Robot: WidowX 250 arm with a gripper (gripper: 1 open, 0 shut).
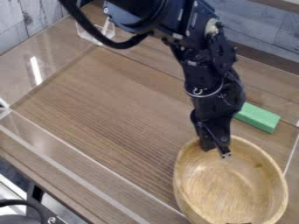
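Observation:
The black robot arm reaches down from the top centre to a large light wooden bowl (229, 188) at the lower right. My gripper (216, 140) is at the bowl's back rim, its tip low over or on that rim. Whether its fingers are open or shut, and whether anything is between them, I cannot tell.
A green block (257, 117) lies behind the bowl to the right, beside the arm. The wooden table (100, 96) is clear across its middle and left. A clear plastic object stands at the top left, partly behind a cable.

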